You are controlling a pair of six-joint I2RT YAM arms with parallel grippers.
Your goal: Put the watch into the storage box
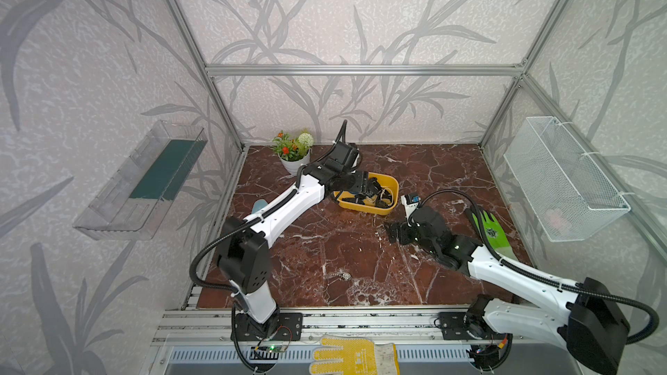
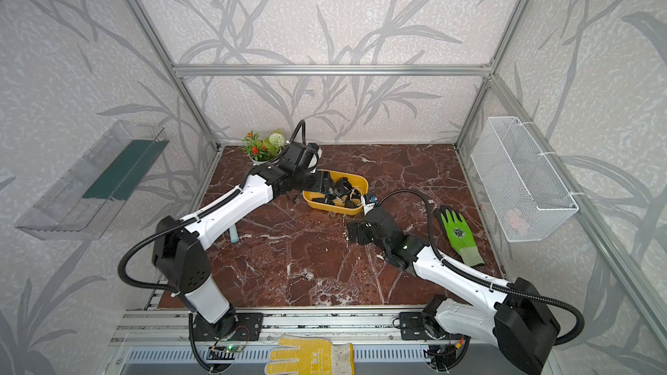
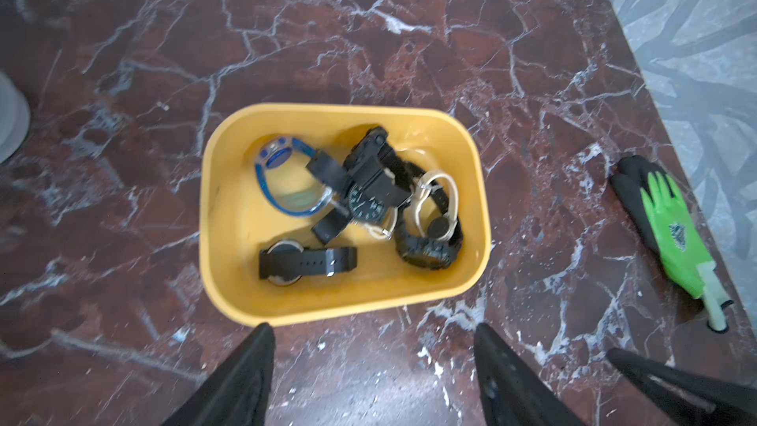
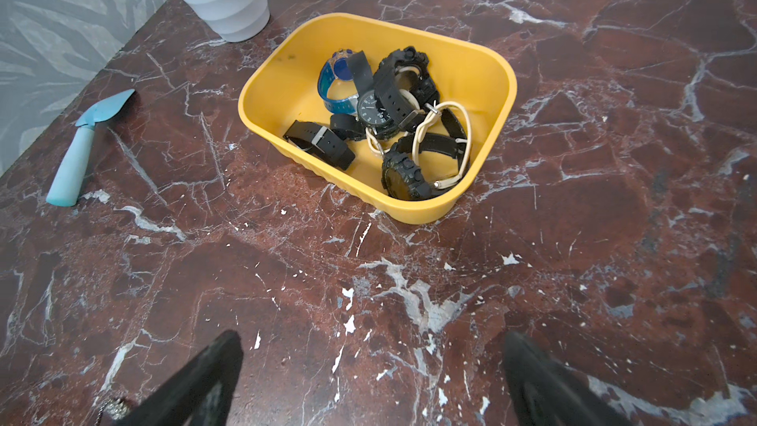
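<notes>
Several watches lie jumbled inside the yellow storage box point(image 3: 339, 314), which stands on the marble table. Among them are a black watch with a round dial point(image 3: 366, 203), a blue-banded watch point(image 4: 337, 83) and a dark-strapped watch point(image 3: 307, 262) lying apart near one wall. A white-banded watch point(image 4: 467, 134) leans at the right end. My left gripper is open over the box's near side, nothing between its fingers. Lower and nearer the front, my right gripper also stands open and empty, with bare table between its fingers.
A green glove point(image 2: 458, 232) lies on the right. The flower pot point(image 1: 295, 163) stands at the back left, and a light blue trowel point(image 4: 71, 161) lies on the left. A silver watch lies on the table in front of the box. Baskets hang on both side walls.
</notes>
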